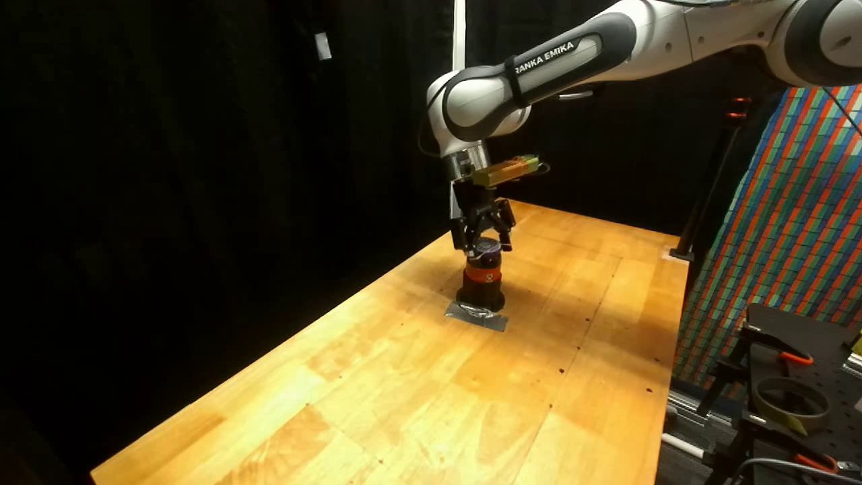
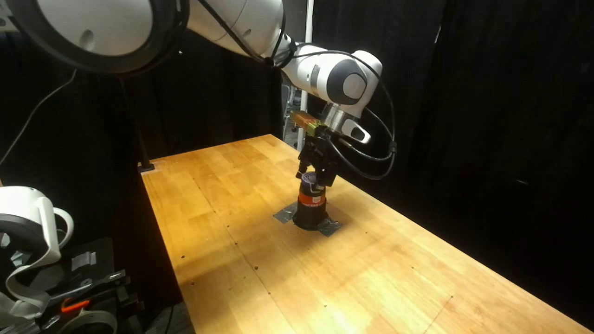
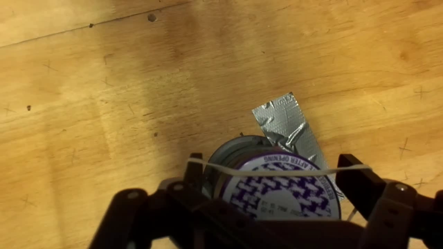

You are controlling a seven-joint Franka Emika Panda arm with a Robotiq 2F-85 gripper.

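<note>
A dark jar [image 1: 483, 275] with an orange label band stands upright on the wooden table in a black round base [image 2: 304, 218]. Its purple-and-white patterned lid [image 3: 290, 186] faces up in the wrist view, partly hidden by my gripper. Open around the top of the jar, my gripper [image 1: 488, 247] has one finger on each side of the lid. A pale elastic band [image 3: 265, 172] stretches between the two fingers and crosses over the lid. Whether either finger touches the jar, I cannot tell.
Silver tape [image 3: 292, 124] runs out from the base onto the table [image 1: 388, 380]. The rest of the tabletop is bare. Off one long side is a black cart [image 1: 840, 356] with clamps and a tape roll [image 1: 790, 403].
</note>
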